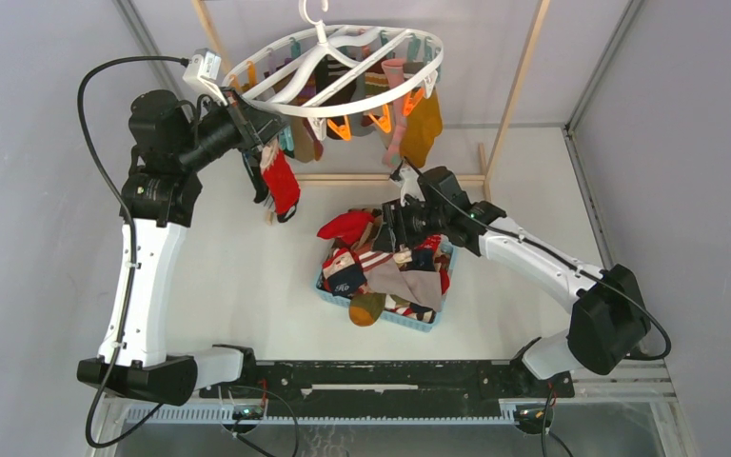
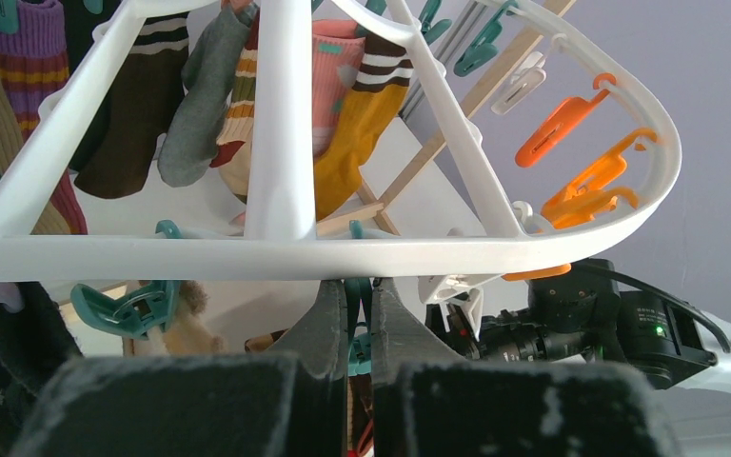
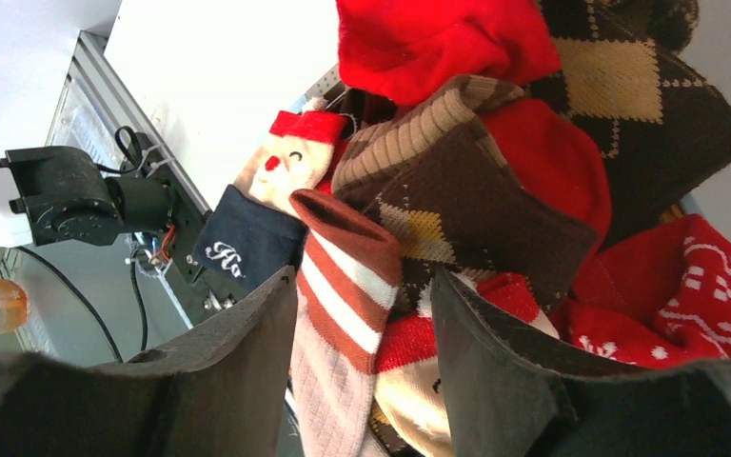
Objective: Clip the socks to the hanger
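Note:
The white round hanger (image 1: 381, 100) has several socks clipped around its ring, among them a mustard sock (image 1: 423, 129) and a pink sock (image 1: 392, 124). At its left front, my left gripper is shut on a teal clip (image 2: 360, 354) just under the rim. Below that gripper in the top view hangs a red sock (image 1: 281, 181) with a dark end; its upper part is hidden. My right gripper is open above the sock pile, with nothing gripped. Under its fingers lie a brown-and-white striped sock (image 3: 347, 286) and a brown argyle sock (image 3: 485, 205).
A light blue basket (image 1: 405, 322) full of loose socks stands on the white table (image 1: 247, 305). Empty orange clips (image 1: 379, 118) hang along the hanger's front. Table room is free on both sides of the basket.

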